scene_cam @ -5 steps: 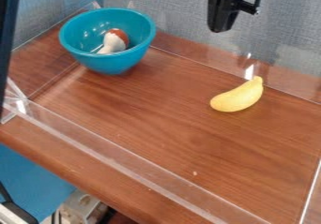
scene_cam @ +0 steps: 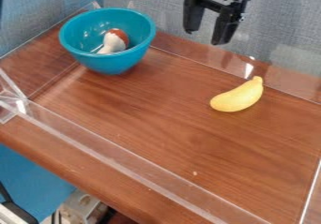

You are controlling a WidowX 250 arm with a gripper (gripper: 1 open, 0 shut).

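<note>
A black gripper (scene_cam: 208, 24) hangs open in the upper middle, high over the back of the wooden tray floor (scene_cam: 145, 139), with nothing between its fingers. A teal bowl (scene_cam: 105, 67) sits at the back left, holding a small white object with a red top (scene_cam: 113, 41). A yellow banana-shaped object (scene_cam: 236, 97) lies on the wood at the right, below and to the right of the gripper and apart from it.
Clear low walls (scene_cam: 163, 181) edge the wooden surface. Grey padded panels stand behind. The middle and front of the surface are free. A blue area with some hardware lies beyond the lower left edge.
The gripper has shifted left and turned, so both fingers now show apart. The bowl and the yellow object have not moved. A dark shape at the far left edge has gone from view.
</note>
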